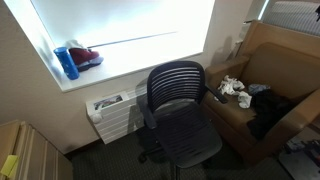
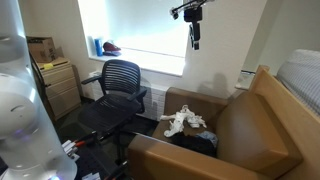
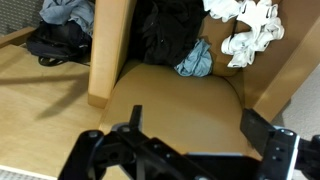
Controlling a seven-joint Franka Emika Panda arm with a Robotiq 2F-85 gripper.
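My gripper is open in the wrist view, its two dark fingers wide apart with only the brown seat behind the gap. In exterior view 2 the gripper hangs high in front of the wall, well above the armchair. On the chair lie a crumpled white cloth, a black cloth and a small grey-blue cloth. The white cloth and black cloth also show in exterior view 1. None of them touches the fingers.
A black swivel chair stands beside the armchair. On the window sill sit a blue bottle and a dark red item. More dark clothing lies beyond the armrest. The air around the gripper looks clear.
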